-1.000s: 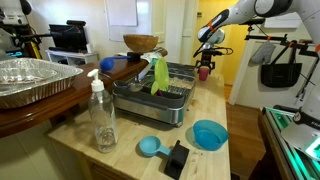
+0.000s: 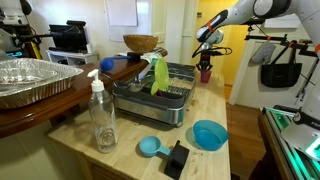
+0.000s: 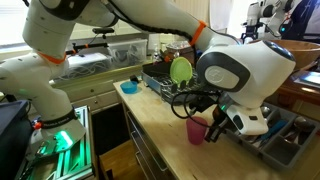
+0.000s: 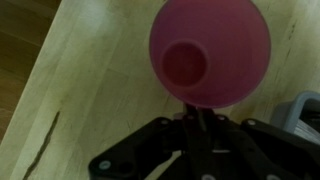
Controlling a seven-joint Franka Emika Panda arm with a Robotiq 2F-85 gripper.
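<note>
A pink cup (image 3: 195,132) is at the far end of the counter, with my gripper (image 3: 207,128) shut on its side. From the wrist view I look down into the cup (image 4: 222,35), and the fingers (image 4: 192,113) meet its rim at the near edge. Exterior view 1 shows the same cup (image 2: 205,76) small and far off, beneath the arm. It is low over the wooden counter; whether its base touches the wood, I cannot tell.
A grey bin (image 3: 285,138) stands close beside the cup. Farther along the counter are a dish rack (image 2: 155,100) with a green item, a blue bowl (image 2: 210,135), a blue scoop (image 2: 150,146) and a soap bottle (image 2: 102,118). Bare wood surrounds the cup on its other side.
The cup and gripper have come down a little toward the counter at the far end. The things nearer the camera have stayed where they were.
</note>
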